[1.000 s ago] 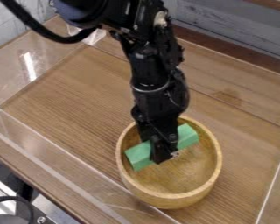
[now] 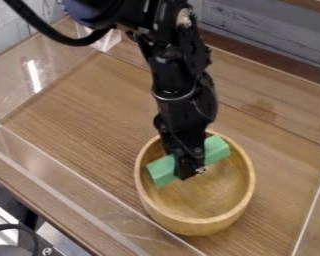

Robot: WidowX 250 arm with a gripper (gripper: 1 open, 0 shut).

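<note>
My black gripper (image 2: 184,150) reaches down from the top centre into a round yellow bowl (image 2: 210,213), shut on a green block (image 2: 162,172). The block is held tilted inside the bowl's upper part, its two ends showing on either side of the fingers.
The wooden table (image 2: 69,110) is clear to the left and right of the bowl. A pale wall (image 2: 270,35) runs along the back. A black cable (image 2: 16,229) is at the lower left.
The gripper and the green block have risen slightly in the bowl since a second ago.
</note>
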